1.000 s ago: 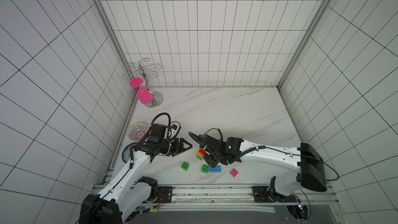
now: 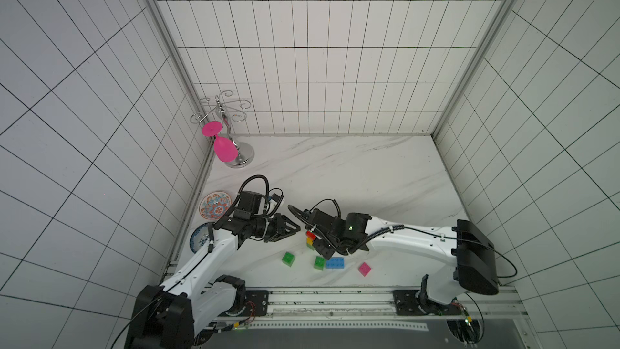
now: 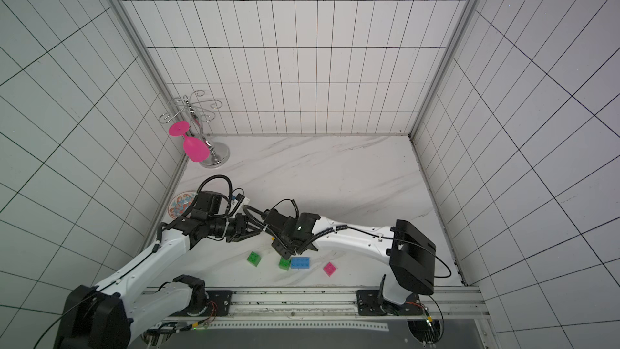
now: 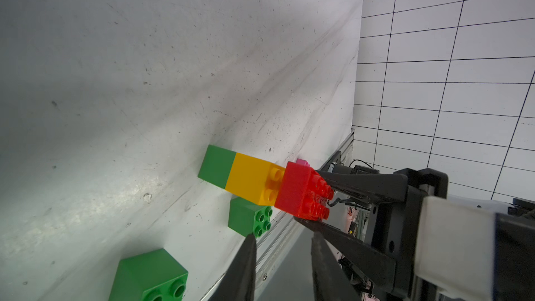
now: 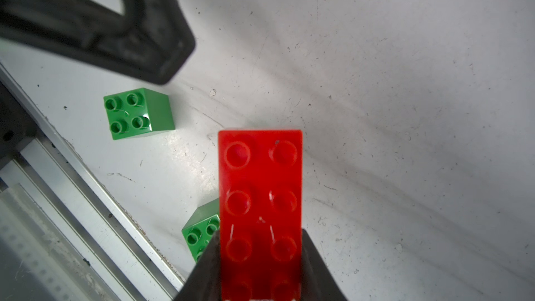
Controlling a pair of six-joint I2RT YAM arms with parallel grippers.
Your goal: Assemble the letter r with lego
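My right gripper is shut on a red brick (image 5: 260, 189), a long piece with studs facing its camera. In the left wrist view this red brick is beside a yellow brick (image 4: 250, 178) joined to a green one (image 4: 216, 164); whether red and yellow touch I cannot tell. My left gripper (image 2: 290, 227) stands part open to the left of them, empty, its fingertips blurred at the bottom of its wrist view. Loose green bricks (image 2: 288, 258) (image 2: 319, 263), a blue brick (image 2: 334, 263) and a pink brick (image 2: 364, 269) lie near the front edge.
A chrome stand (image 2: 239, 155) with pink items is at back left. Two patterned plates (image 2: 214, 205) lie by the left wall, partly hidden. The back and right of the table (image 2: 361, 168) are otherwise clear.
The right arm has shifted left and slightly up in the top left view with the red brick. The left gripper and arm have edged slightly right; the loose bricks are unmoved.
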